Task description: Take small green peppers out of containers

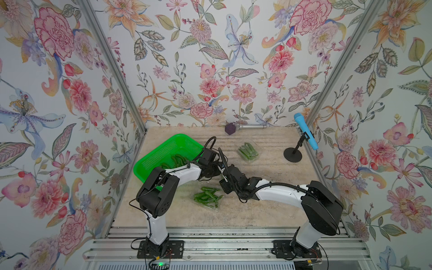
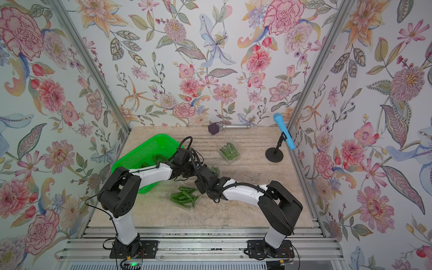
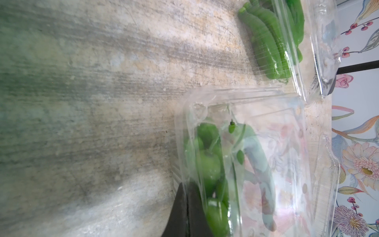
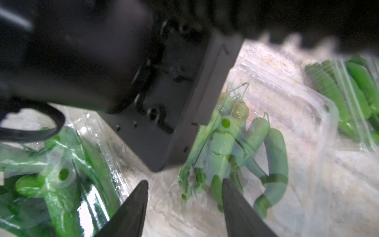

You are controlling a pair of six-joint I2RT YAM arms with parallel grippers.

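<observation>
In the left wrist view, a clear plastic container (image 3: 244,90) with green peppers (image 3: 207,162) lies at my left gripper. That gripper is shut at the container's edge; whether the thin rim is between its fingers cannot be told. The right wrist view shows the peppers (image 4: 223,138) through cloudy plastic. My right gripper is open above the container's near side, its fingers apart with no pepper between them. Both grippers are close together, and the black left gripper body (image 4: 169,122) covers part of the container.
A green basket (image 1: 146,155) at left holds some peppers. One more container of peppers (image 1: 209,197) sits in front, another (image 1: 248,152) behind. A blue microphone-like object on a stand (image 1: 293,154) is at right; a purple-headed one (image 1: 230,129) lies at the back. The right front table is clear.
</observation>
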